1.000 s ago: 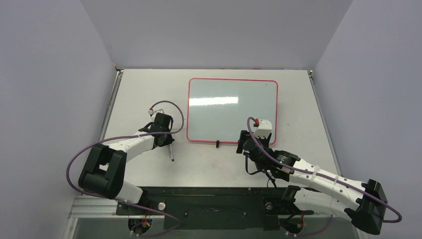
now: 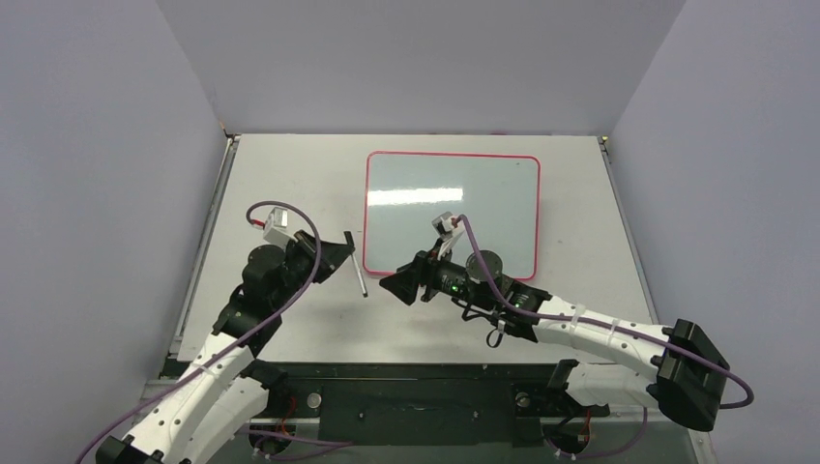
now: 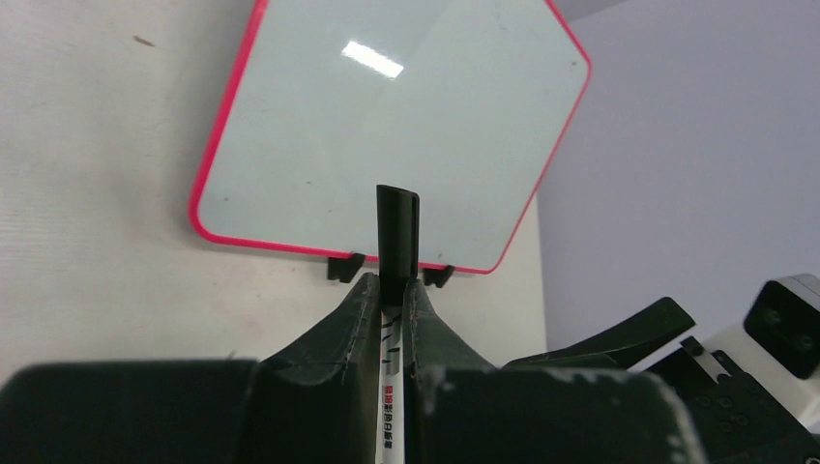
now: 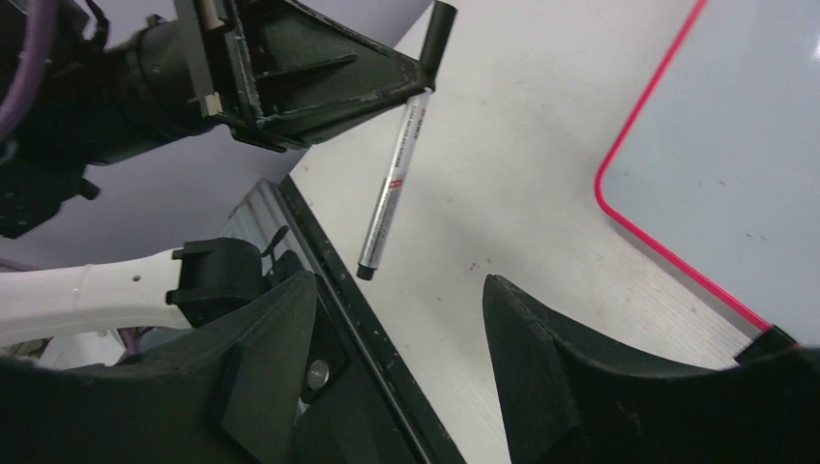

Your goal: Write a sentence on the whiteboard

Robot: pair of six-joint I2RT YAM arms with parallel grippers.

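My left gripper [image 2: 348, 249] is shut on a marker [image 2: 359, 275], a white barrel with a black cap. The black cap [image 3: 397, 232] stands up between the fingers in the left wrist view. In the right wrist view the white barrel [image 4: 394, 184] hangs down at a tilt, its lower dark end free. My right gripper [image 2: 395, 292] is part open and faces the marker with a gap, nothing between its fingers. The blank whiteboard [image 2: 450, 232], framed in red, lies on the table behind the right gripper.
Black clips [image 3: 345, 268] sit at one edge of the whiteboard. The white table [image 2: 290, 174] is clear at left and behind. Grey walls [image 2: 106, 193] close in the sides and back.
The left arm has lifted the marker and shifted it rightward, turning the gripper toward the right arm. The right gripper has moved left toward it, its fingers apart.
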